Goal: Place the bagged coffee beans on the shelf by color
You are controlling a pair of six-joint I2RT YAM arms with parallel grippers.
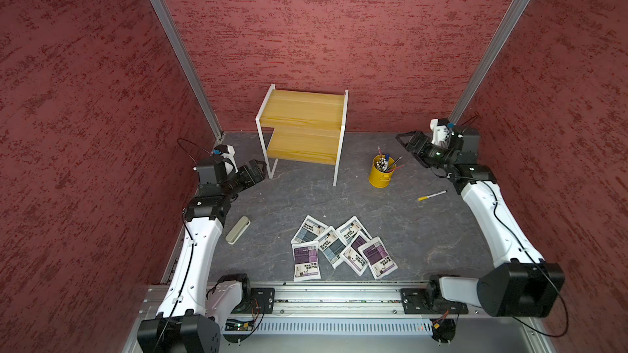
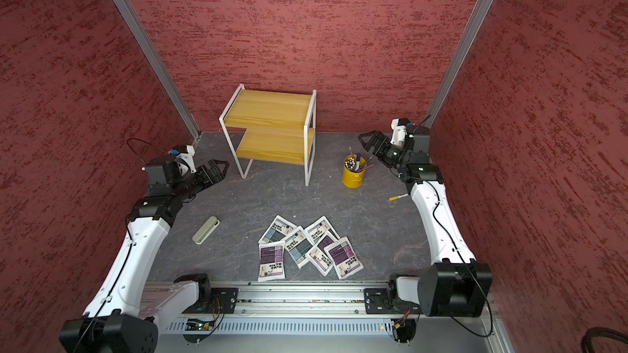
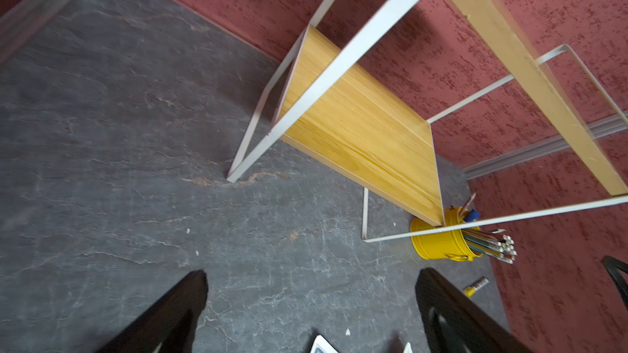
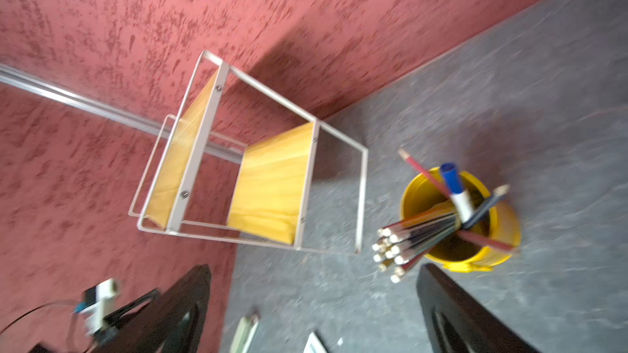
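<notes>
Several flat coffee bags lie on the table's front middle, some overlapping. Purple labels show on one bag at the left [image 1: 306,261], another at the right [image 1: 377,257] and a partly covered one between; blue-grey ones show on bags such as the middle one [image 1: 332,246]. Both boards of the two-tier shelf [image 1: 304,108] are bare at the back. My left gripper [image 1: 255,173], open and empty, hangs left of the shelf; its fingers [image 3: 176,313] are wide apart. Open and empty too, my right gripper [image 1: 410,140] hangs near the pen bucket, right of the shelf.
A yellow bucket [image 1: 380,175] of pens and pencils stands right of the shelf, close to my right gripper. A yellow-and-white marker [image 1: 431,195] lies farther right. At the left lies a pale oblong object [image 1: 238,230]. Table between shelf and bags is clear.
</notes>
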